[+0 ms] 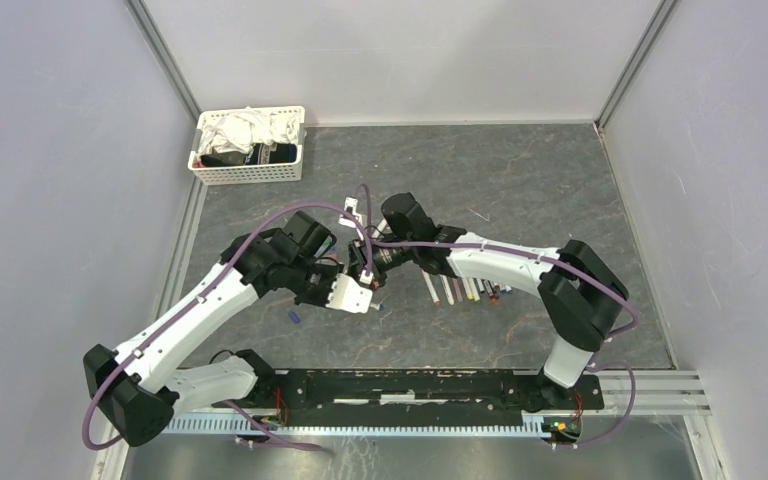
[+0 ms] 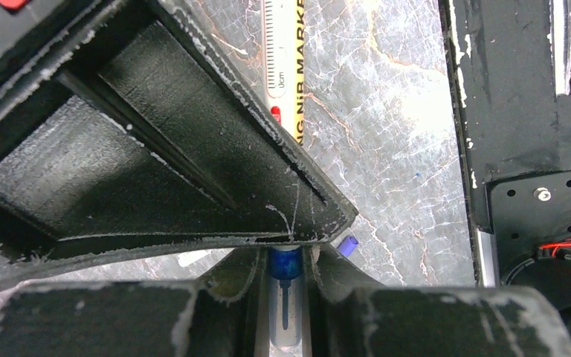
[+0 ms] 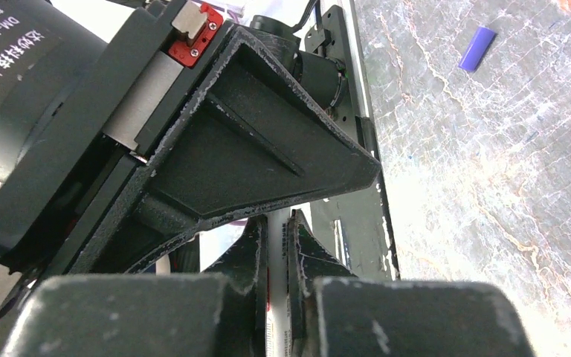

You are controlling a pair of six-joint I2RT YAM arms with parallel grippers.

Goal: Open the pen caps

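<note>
A white marker with a printed yellow stripe is held in my right gripper [image 1: 368, 262], which is shut on its pale body [image 3: 277, 286] in the right wrist view. Its blue section [image 2: 285, 262] and clear end [image 2: 285, 320], with a dark thin nib inside, lie between the fingers of my left gripper. Whether those fingers press on it cannot be told. A black finger [image 2: 215, 149] of the right gripper hides the marker's middle. In the top view the arms cover most of this meeting point.
A loose blue cap [image 1: 294, 316] lies on the grey table left of centre. Several markers [image 1: 448, 290] lie side by side under the right arm. A white basket [image 1: 250, 174] with cloth stands at the back left. The back right of the table is mostly clear.
</note>
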